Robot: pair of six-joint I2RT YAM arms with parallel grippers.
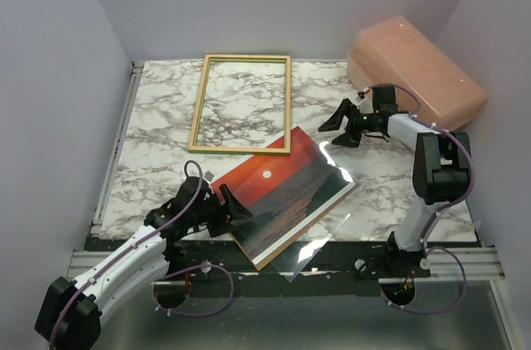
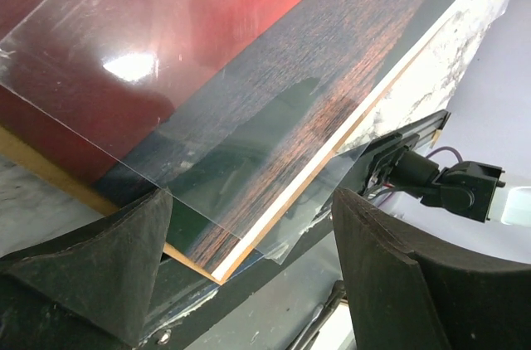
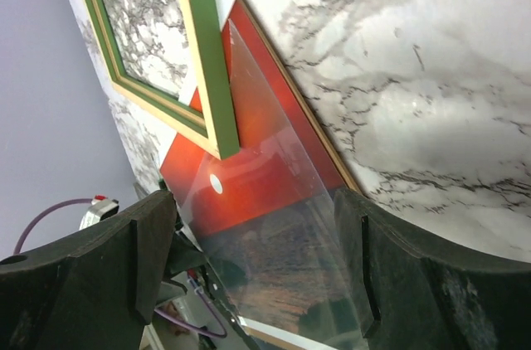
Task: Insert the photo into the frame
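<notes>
The sunset photo [image 1: 282,192] lies slanted on its board, its upper corner at the frame's lower edge, with a clear sheet [image 2: 133,118] over it. The empty wooden frame [image 1: 287,105] lies behind. My left gripper [image 1: 231,209] is over the photo's near-left corner; in the left wrist view its fingers straddle that corner and the sheet edges, part open, and whether they grasp anything is unclear. My right gripper [image 1: 338,126] stands open beside the photo's upper right, above bare marble.
A pink box [image 1: 415,76] occupies the back right. Marble [image 1: 153,105] is clear at the back left. The photo and clear sheet overhang the table's dark front edge.
</notes>
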